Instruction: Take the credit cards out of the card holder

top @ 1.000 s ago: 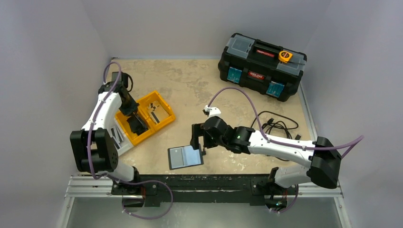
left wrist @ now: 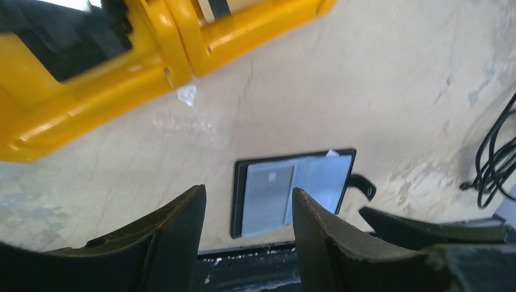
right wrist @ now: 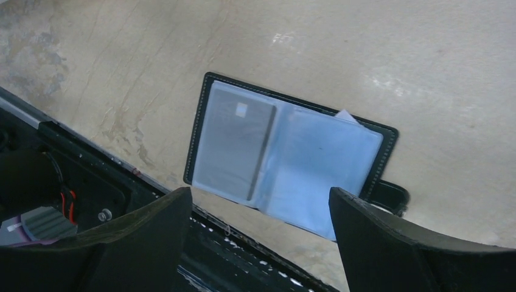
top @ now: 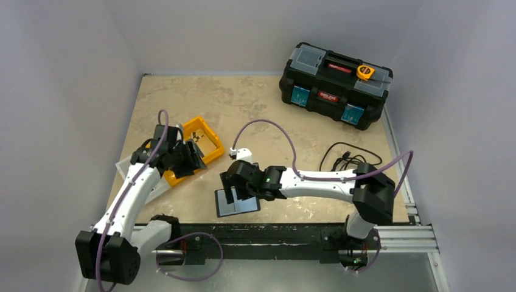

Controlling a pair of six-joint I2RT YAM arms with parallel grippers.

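An open black card holder (top: 226,204) lies on the table front, with translucent card sleeves (right wrist: 316,164) and a small white corner peeking from its top edge. My right gripper hangs over it, fingers apart, nothing visibly between them; in the top view it covers part of the holder. My left gripper, open and empty, is above the table near the yellow organizer (top: 210,152), with the holder in sight between its fingers in the left wrist view.
A black toolbox (top: 334,85) with a tape measure (top: 364,72) sits at back right. A coiled black cable (top: 350,157) lies at right, a white tray (top: 157,190) at left. The table's back middle is clear.
My left gripper has moved from the organizer toward the right and front. My right gripper has moved left over the card holder.
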